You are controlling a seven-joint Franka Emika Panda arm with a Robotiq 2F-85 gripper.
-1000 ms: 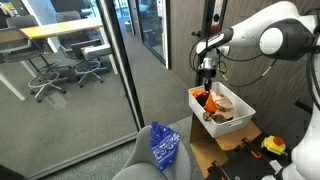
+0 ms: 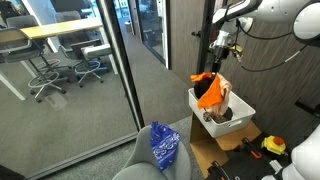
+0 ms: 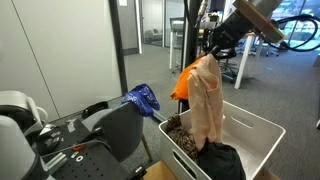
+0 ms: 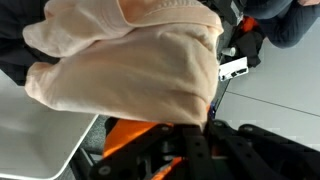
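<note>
A peach-coloured cloth hangs bunched from my gripper, which is shut on its upper end above the white box. The lower part of this cloth reaches down into the box. In the wrist view the peach cloth runs up to the fingertips and covers much of the scene. An orange cloth shows beside it, high over the box's far side; whether it is also caught or only draped is unclear. A black cloth and a brown patterned one lie inside the box.
A blue cloth rests on a grey chair outside the box. Close to the box at the right are a yellow-and-red object and the robot's base. Open floor lies behind the glass partition.
My gripper has risen from the box, drawing the peach cloth upward into a hanging bunch. The orange cloth also stands higher than before. The blue cloth has not moved.
</note>
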